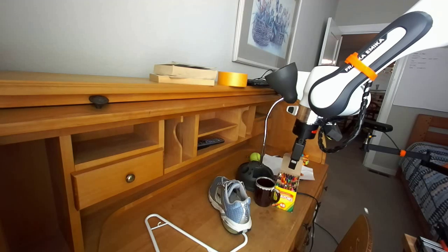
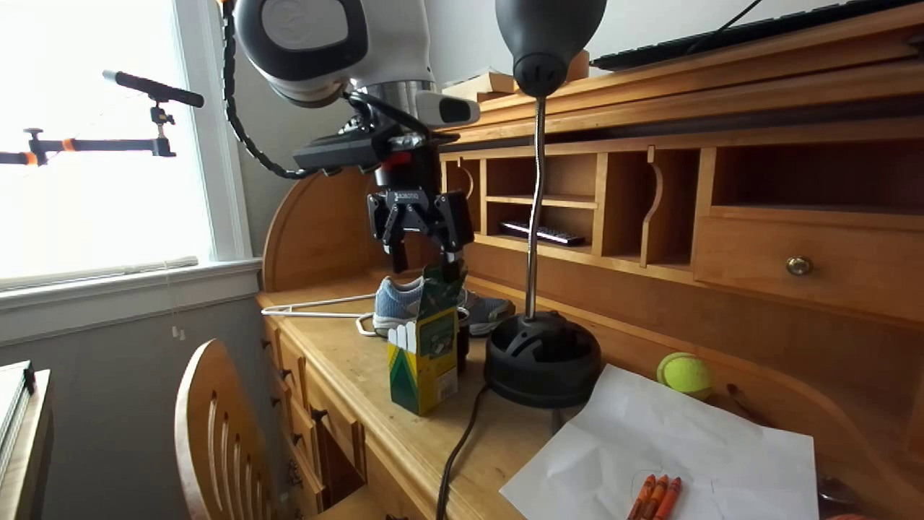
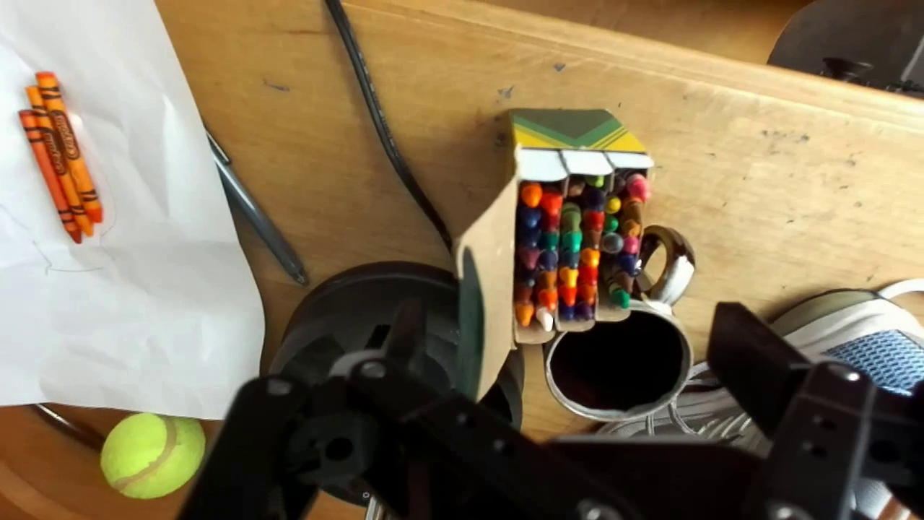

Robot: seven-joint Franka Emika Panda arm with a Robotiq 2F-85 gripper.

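My gripper (image 2: pixel 424 264) is open above the desk, its fingers wide apart and a crayon box's raised lid flap between them. Below it stands an open yellow-and-green crayon box (image 3: pixel 582 143), packed with colourful crayons (image 3: pixel 567 243), its cardboard lid flap (image 3: pixel 494 277) raised. Beside the box, touching or nearly so, is a dark mug (image 1: pixel 264 197) with its handle next to the box. In the wrist view, the box and mug (image 3: pixel 619 360) lie ahead of and between my fingers. Three orange crayons (image 3: pixel 65 160) rest side by side on a sheet of white paper (image 3: pixel 164 286).
A black desk lamp (image 2: pixel 543 364) stands close by the box, its stem rising near my arm. A grey-blue shoe (image 1: pixel 231 203), white hanger (image 1: pixel 180 231), tennis ball (image 3: pixel 153 455) and pen (image 3: pixel 260 217) lie around. A cord (image 3: pixel 381 121) runs toward the lamp base.
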